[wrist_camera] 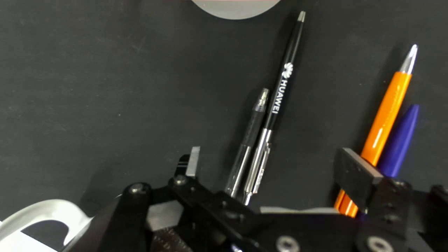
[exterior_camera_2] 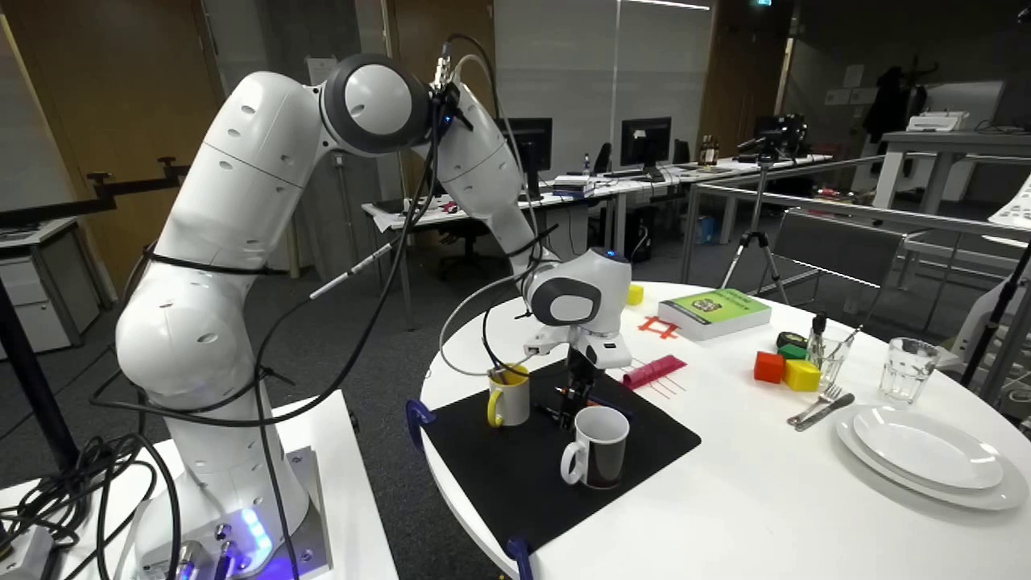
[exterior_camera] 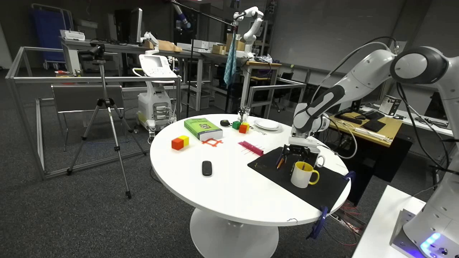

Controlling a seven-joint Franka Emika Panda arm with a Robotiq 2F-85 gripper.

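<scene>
In the wrist view, my gripper is open low over the black mat (wrist_camera: 126,84). Between its spread fingers lie a black HUAWEI pen (wrist_camera: 282,90) and a shorter dark clear pen (wrist_camera: 247,134), side by side on the mat. An orange pen (wrist_camera: 387,111) and a blue pen (wrist_camera: 401,140) lie at the right finger (wrist_camera: 359,170), which partly covers them. The yellow-handled mug (exterior_camera_2: 508,398) stands upright on one side of the gripper with something dark inside it. On the other side stands a white-handled mug (exterior_camera_2: 601,449).
A magenta strip (exterior_camera: 251,148) lies beyond the mat. Farther off are a green book (exterior_camera: 203,129), coloured blocks (exterior_camera_2: 784,370), glasses (exterior_camera_2: 906,371) and white plates (exterior_camera_2: 928,449). Blue clamps (exterior_camera: 319,223) hold the mat at the table edge. The table's near left is mostly clear around a black device (exterior_camera: 207,168).
</scene>
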